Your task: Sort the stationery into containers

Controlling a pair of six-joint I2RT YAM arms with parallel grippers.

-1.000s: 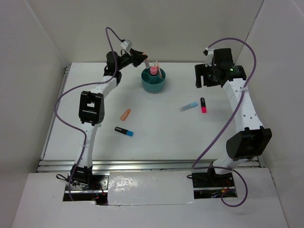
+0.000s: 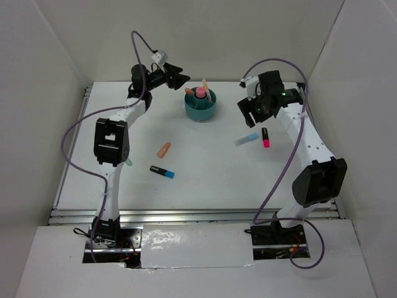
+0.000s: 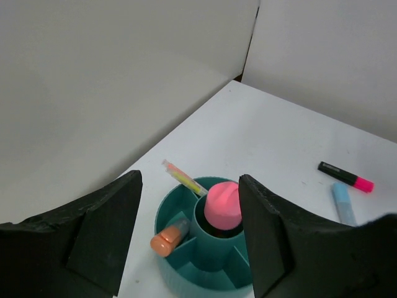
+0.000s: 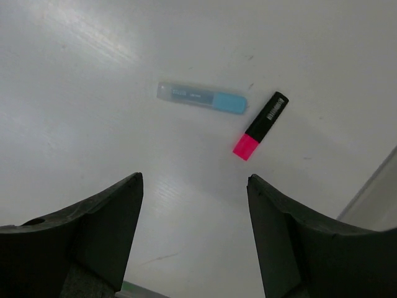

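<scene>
The teal round holder stands at the back of the table. In the left wrist view it contains an orange-capped marker, a pink-topped item in its central cup and a slim pink-and-yellow stick. My left gripper is open beside the holder, nothing between its fingers. Beyond the open right gripper, also empty, lie a light-blue highlighter and a black marker with pink cap. Farther forward lie an orange marker and a black marker with blue end.
A green item lies partly hidden by my left arm. White walls rise close behind and beside the table. Its middle and front are mostly clear.
The orange-capped marker was in my left gripper over the holder; now it rests inside, and that gripper has opened and drawn off left. My right gripper has moved left and forward, nearer the light-blue highlighter.
</scene>
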